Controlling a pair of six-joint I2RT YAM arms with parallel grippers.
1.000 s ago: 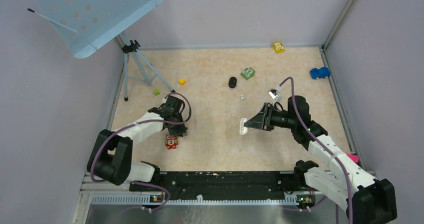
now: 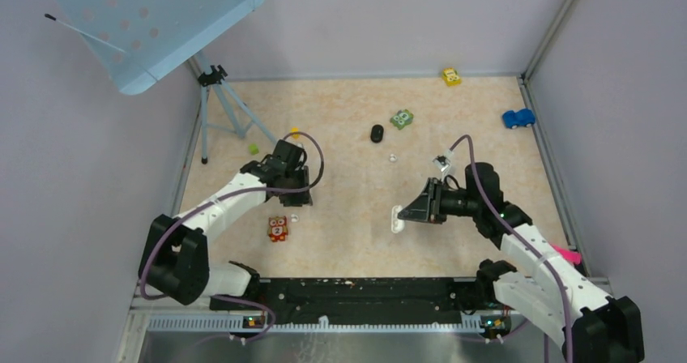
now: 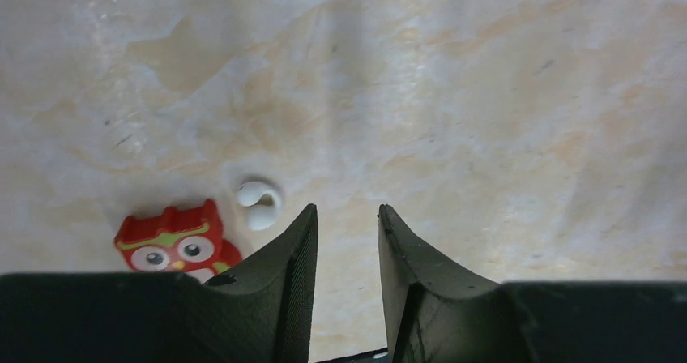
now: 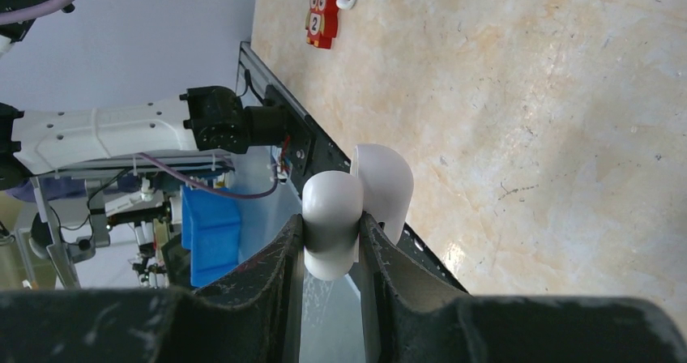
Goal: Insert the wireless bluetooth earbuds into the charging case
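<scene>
In my right gripper, which is shut on it, is the white charging case (image 2: 397, 219), its lid (image 4: 385, 183) standing open in the right wrist view. One white earbud (image 3: 261, 204), curved like a C, lies on the table beside the red owl block, to the left of my left gripper's fingertips. A second small white earbud (image 2: 393, 158) lies near the middle of the table. Part open, my left gripper is over the table with nothing between its fingers. The case's slots are too small to make out.
Near the first earbud is a red owl block (image 2: 278, 229). Farther back lie a black oval object (image 2: 377, 134), a green block (image 2: 401, 119), a yellow block (image 2: 451, 76) and a blue car (image 2: 518, 118). A tripod (image 2: 224, 96) stands back left. The front middle of the table is clear.
My left gripper was by the owl block and has moved right and back, uncovering the earbud there. The right gripper, with the case, has shifted slightly.
</scene>
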